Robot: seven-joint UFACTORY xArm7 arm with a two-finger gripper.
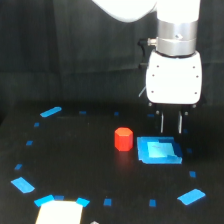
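The white robot arm reaches down from the top, with its gripper [171,122] at the right, above a blue square tray or patch [158,152]. Its two dark fingers stand apart, with nothing visible between them. A red hexagonal block [124,139] sits just left of the blue square, apart from the fingers.
The black table [90,170] carries several small blue tape marks. A pale object [58,213] is cut off at the bottom left edge. The middle and left of the table are mostly clear. A dark curtain hangs behind.
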